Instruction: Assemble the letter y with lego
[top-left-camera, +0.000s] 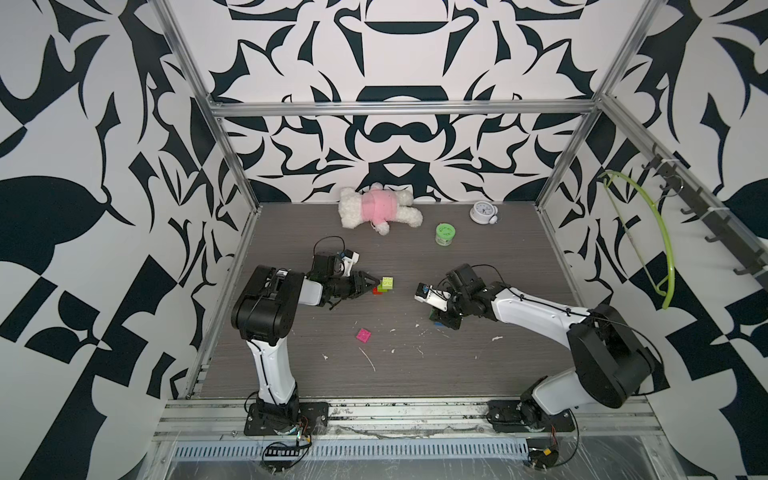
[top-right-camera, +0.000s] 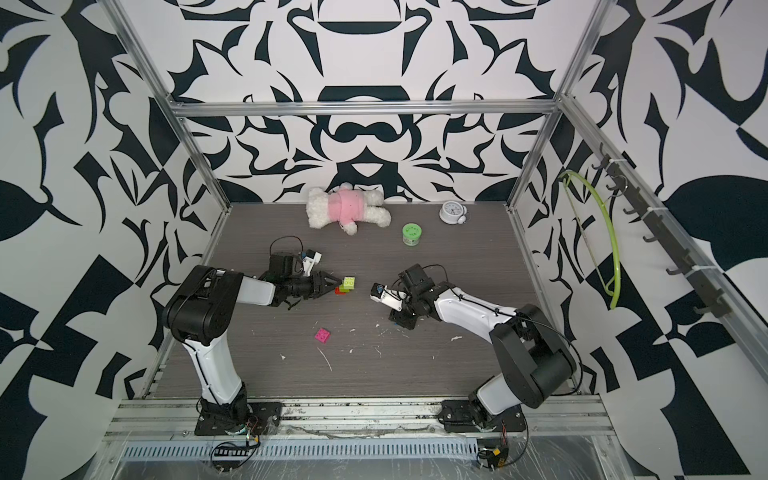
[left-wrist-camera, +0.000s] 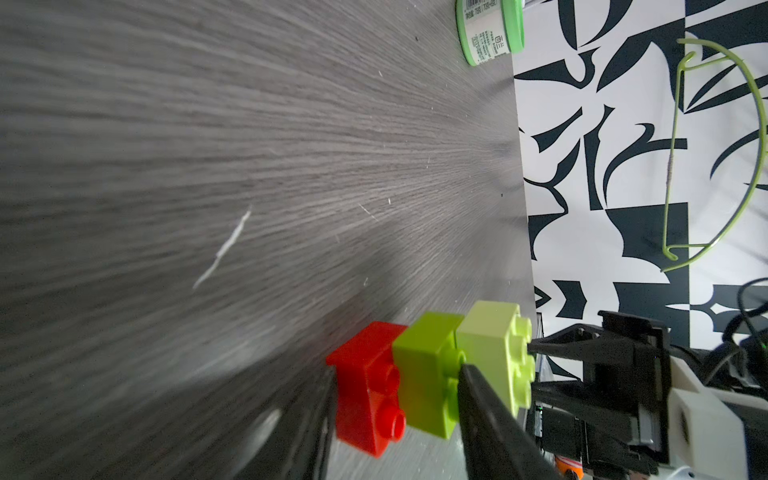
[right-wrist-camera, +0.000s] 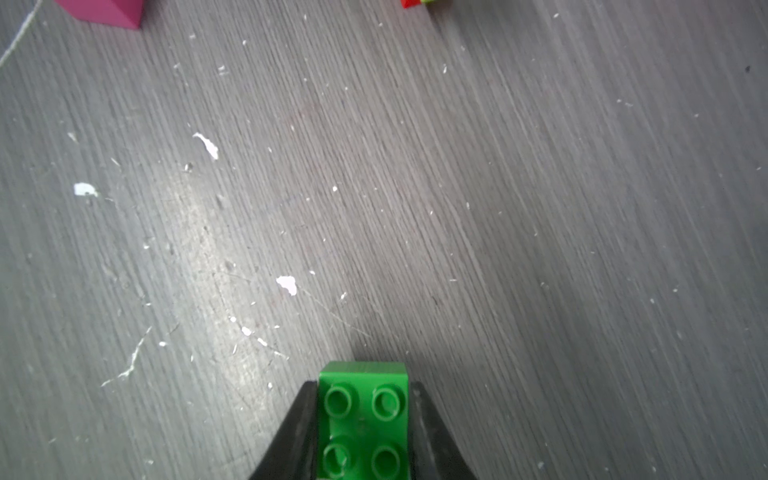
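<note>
A row of red (left-wrist-camera: 364, 404), green (left-wrist-camera: 424, 376) and pale green (left-wrist-camera: 484, 348) bricks sits between the fingers of my left gripper, which is shut on it at the middle-left of the table (top-left-camera: 360, 368). My right gripper is shut on a darker green brick (right-wrist-camera: 364, 416), right of that row in both top views. A pink brick (top-left-camera: 363, 335) lies in front, between the grippers. A blue piece (top-left-camera: 439, 323) is mostly hidden under the right gripper in the top left view.
A pink-and-white plush toy (top-left-camera: 379, 207), a green-lidded jar (top-left-camera: 445, 233) and a white clock (top-left-camera: 484, 212) stand along the back. The front of the table holds only small white scraps besides the bricks.
</note>
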